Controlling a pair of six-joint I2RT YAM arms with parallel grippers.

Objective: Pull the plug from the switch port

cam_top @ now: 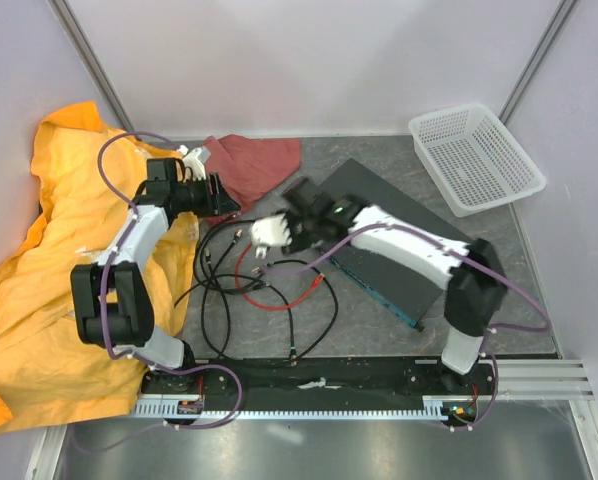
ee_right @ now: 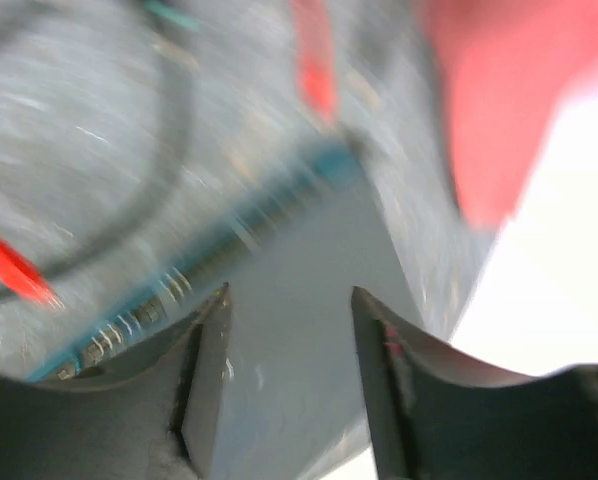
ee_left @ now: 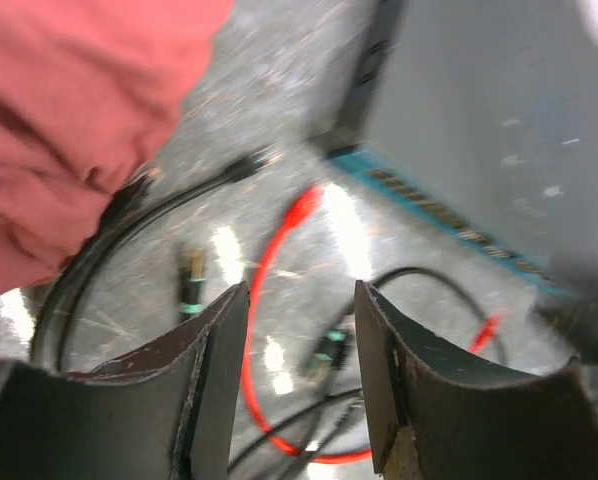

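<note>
The switch is a dark flat box (ee_left: 459,120) with a teal-edged port strip (ee_left: 409,195). A red cable (ee_left: 255,320) curves over the grey floor; one red plug (ee_left: 302,205) lies near the switch's corner and the other red plug (ee_left: 487,330) along its port side, both apart from the ports. My left gripper is open above the cables, nothing between its fingers. In the blurred right wrist view, my right gripper hangs open over the switch (ee_right: 309,320), empty too. The right arm hides part of the switch in the top view.
Black cables (cam_top: 214,285) lie tangled left of the switch. A red cloth (cam_top: 254,170) sits at the back, yellow cloth (cam_top: 39,250) covers the left side, and a white basket (cam_top: 474,160) stands at back right. Bare floor shows in front of the switch.
</note>
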